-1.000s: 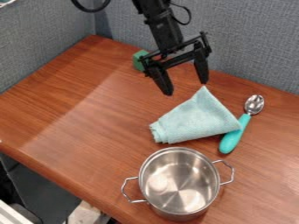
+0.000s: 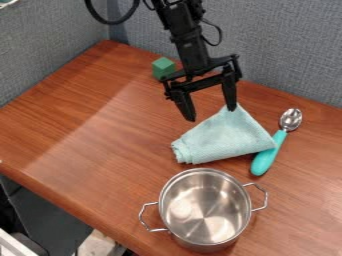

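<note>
My gripper hangs open over the middle back of the wooden table, its two black fingers spread, just above the upper edge of a folded pale teal cloth. Nothing shows between the fingers. A spoon with a teal handle lies to the right of the cloth, its metal bowl toward the back. A steel pot with two handles stands at the front. A green block sits at the back, partly behind the arm.
The left half of the table is mostly clear. Padded grey walls border the back and left side. A white object lies at the front left edge, partly cut off.
The gripper has moved slightly down over the last second, its fingers still apart. The cloth, spoon and pot have not visibly moved.
</note>
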